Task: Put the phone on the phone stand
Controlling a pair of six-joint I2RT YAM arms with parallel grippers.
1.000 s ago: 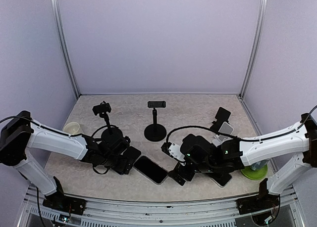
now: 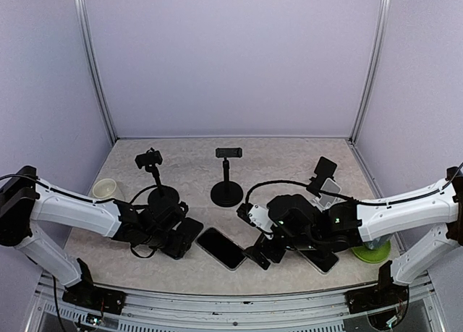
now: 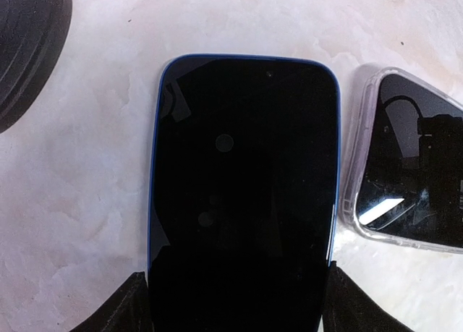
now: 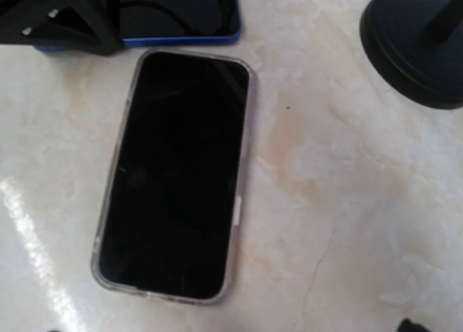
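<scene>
My left gripper has its fingers at both long sides of a blue-edged black phone [image 3: 242, 166] lying on the table; whether they grip it is unclear. A clear-cased phone [image 2: 221, 247] lies just right of it. My right gripper [image 2: 262, 254] is low at the front right, near another clear-cased phone [image 4: 170, 173]; its fingertips barely show in the right wrist view. Black phone stands stand at back left [image 2: 149, 160], centre [image 2: 228, 154] and right [image 2: 323, 169].
A white cup [image 2: 105, 188] is at the far left. A green plate [image 2: 372, 254] is at the right. The table behind the centre stand is clear.
My left gripper has shifted slightly toward the front with the phone beneath it. The right arm has moved very slightly.
</scene>
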